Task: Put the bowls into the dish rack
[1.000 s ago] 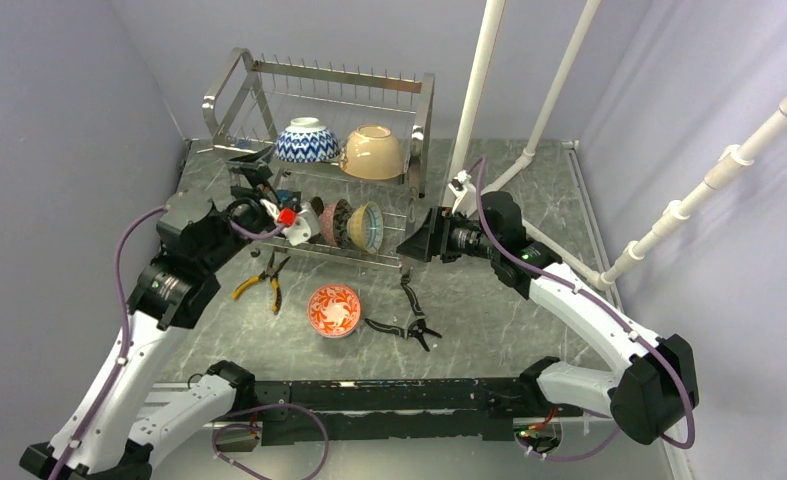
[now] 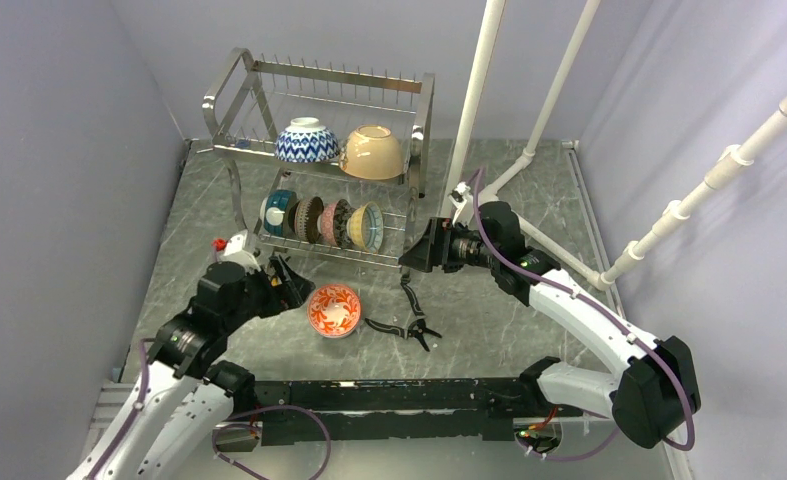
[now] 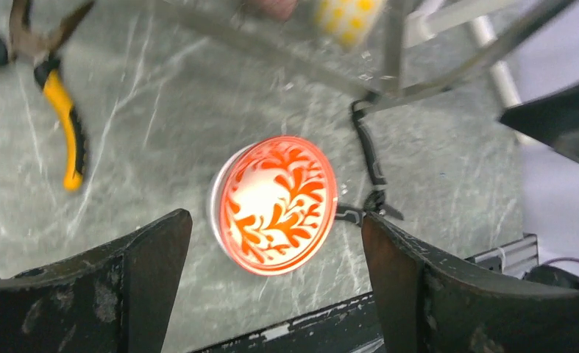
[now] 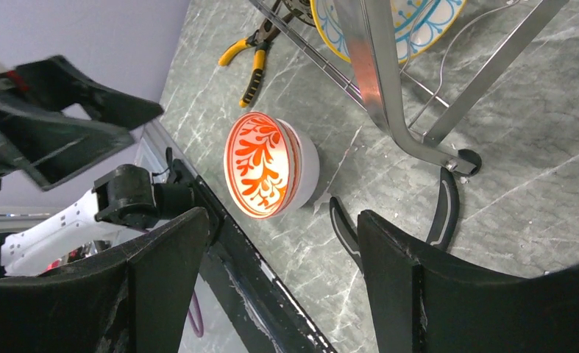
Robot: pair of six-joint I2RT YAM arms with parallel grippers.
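Note:
An orange-and-white patterned bowl sits on the floor in front of the steel dish rack. My left gripper is open just above and left of it, nothing between the fingers. My right gripper stands apart at the rack's right front, empty, its fingers apart. The upper tier holds a blue zigzag bowl and a tan bowl; several bowls stand on edge in the lower tier.
Black-handled shears lie right of the orange bowl. Yellow-handled pliers lie left of it. White pipes stand at the right. The floor at front right is clear.
My left gripper has come down from the rack's left side toward the orange bowl, now covering the pliers in the top view. The right arm has shifted only slightly.

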